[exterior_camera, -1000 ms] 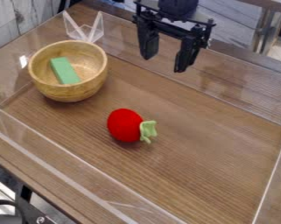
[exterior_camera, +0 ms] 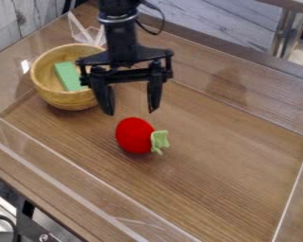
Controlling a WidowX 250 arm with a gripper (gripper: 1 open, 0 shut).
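Note:
My dark gripper (exterior_camera: 128,85) hangs open over the left-centre of the wooden table, its fingers apart. Below it lies a red round object with a green top (exterior_camera: 135,134), like a toy strawberry or tomato. Behind the gripper on the left, a yellow bowl (exterior_camera: 46,87) holds a green block (exterior_camera: 68,76), partly hidden by the gripper.
The table (exterior_camera: 229,161) is clear to the right and front. A white wall or panel runs along the back left, and a pale ledge is at the top right. A dark cable is at the bottom left corner.
My gripper has come from the back of the table toward the front left, to above the red object. The red object and bowl have not visibly moved.

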